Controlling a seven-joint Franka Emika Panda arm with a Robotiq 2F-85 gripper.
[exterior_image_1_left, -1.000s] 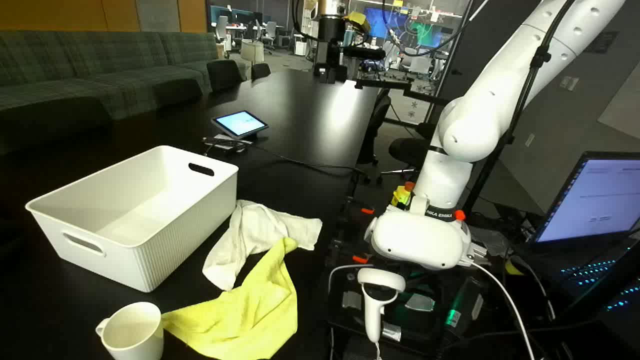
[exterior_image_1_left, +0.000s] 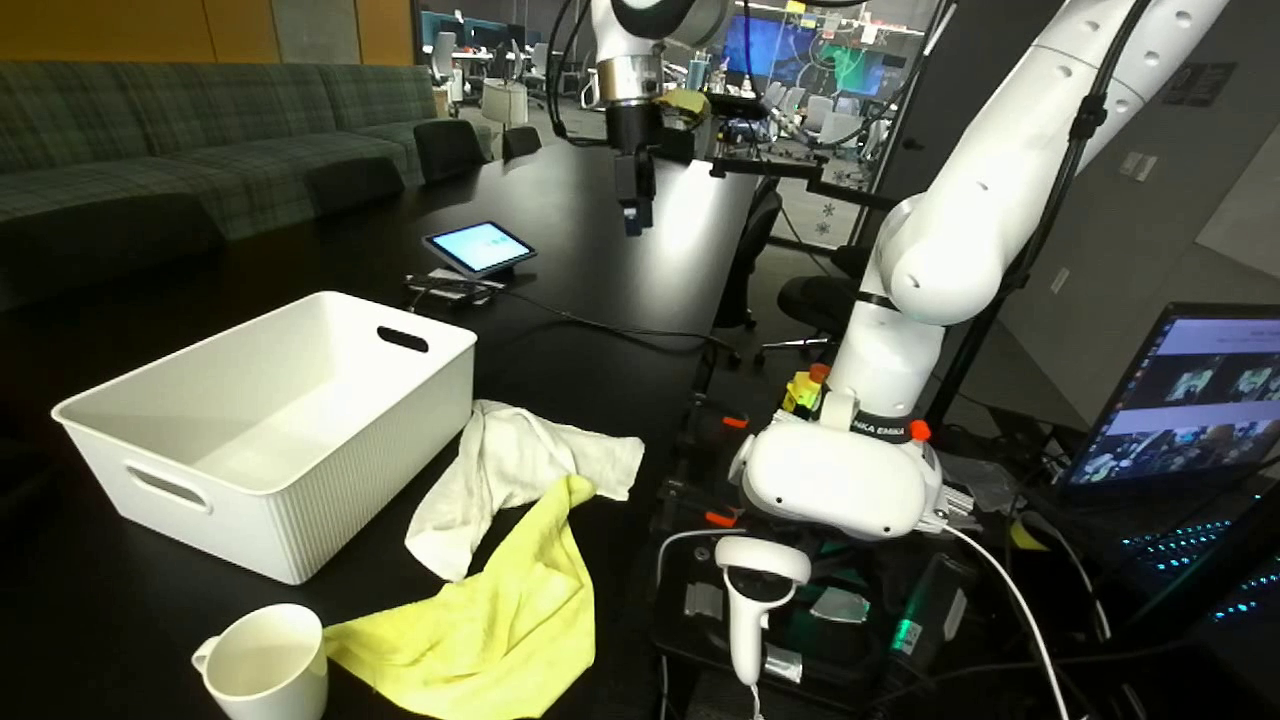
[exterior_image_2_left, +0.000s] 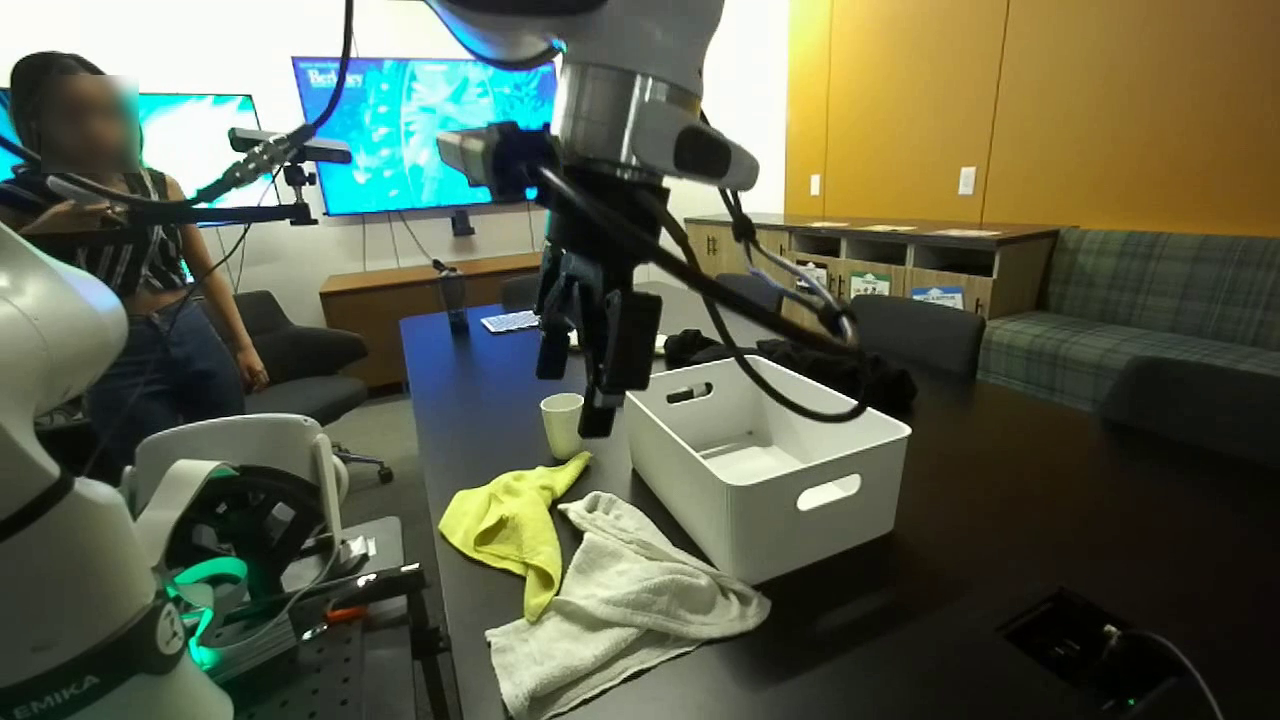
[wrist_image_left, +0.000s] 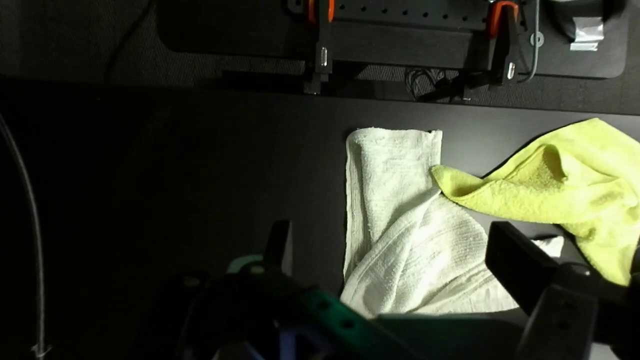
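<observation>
My gripper is open and empty, hanging well above the table, with its dark fingers (exterior_image_2_left: 618, 360) pointing down. In the wrist view a crumpled white cloth (wrist_image_left: 396, 198) lies below, between and beyond the fingers. Touching it, a yellow cloth (wrist_image_left: 558, 186) spreads toward the right. An empty white bin (exterior_image_1_left: 396, 420) with handle slots stands beside the cloths. A white mug (exterior_image_1_left: 270, 672) sits upright by the yellow cloth, near the bin's corner; the wrist view does not show it.
A lit tablet (exterior_image_1_left: 480, 247) and a cable (exterior_image_1_left: 600, 324) are on the table past the bin. The table's edge (wrist_image_left: 270, 93) runs close to the cloths, with a black cart (wrist_image_left: 408, 36) alongside. Bare tabletop (wrist_image_left: 180, 180) lies left of the white cloth in the wrist view.
In exterior view 1, my gripper has come lower and slightly left, and its fingers now show more fully. The cloths, bin and mug have stayed put.
</observation>
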